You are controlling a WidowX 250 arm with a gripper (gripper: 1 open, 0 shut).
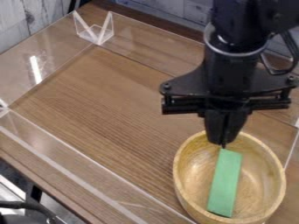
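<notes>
My black gripper (pixel 222 124) fills the upper right of the view, its shut fingertips just above the back rim of a round tan bowl (pixel 187 184), with nothing visible between them. A green rectangular block (pixel 225 182) lies inside the bowl. The gripper body hides part of the table behind it.
The wooden table (pixel 93 114) is mostly clear on the left and middle. A clear plastic holder (pixel 96 26) stands at the back left. Cables show at the lower left edge, and a grey wall runs along the back.
</notes>
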